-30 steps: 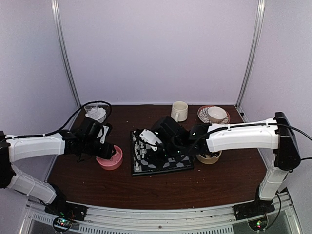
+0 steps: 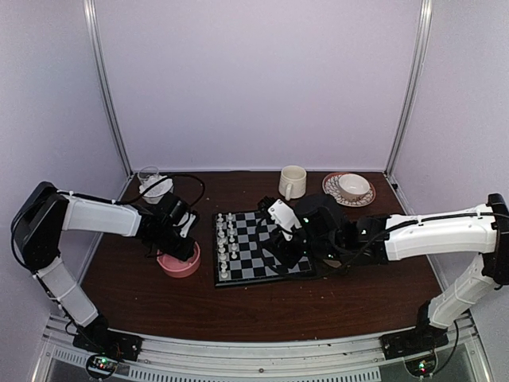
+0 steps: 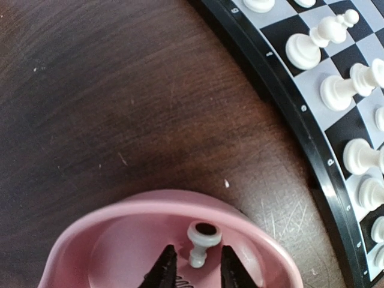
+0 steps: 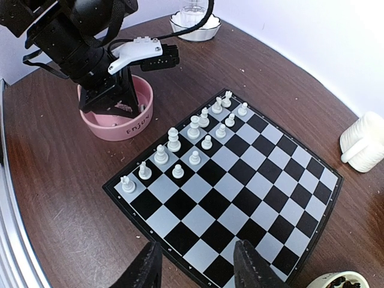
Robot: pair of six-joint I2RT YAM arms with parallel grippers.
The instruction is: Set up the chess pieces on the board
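My left gripper is down in the pink bowl [image 3: 108, 222], its fingers part open on either side of a small white piece [image 3: 203, 234] with a dark base. White pieces [image 4: 173, 141] stand in rows along the left side of the chessboard [image 4: 264, 198]; the rest of the squares in view are empty. My right gripper hangs open over the board, with nothing seen between its fingers.
A cream bowl [image 4: 329, 279] with dark pieces is at the board's right. A mug [image 2: 293, 181], a plate with a bowl [image 2: 354, 188], and a white dish [image 4: 195, 33] stand at the back.
The right arm has moved right and lifted, uncovering more of the board. The left gripper has shifted slightly within the pink bowl's area.
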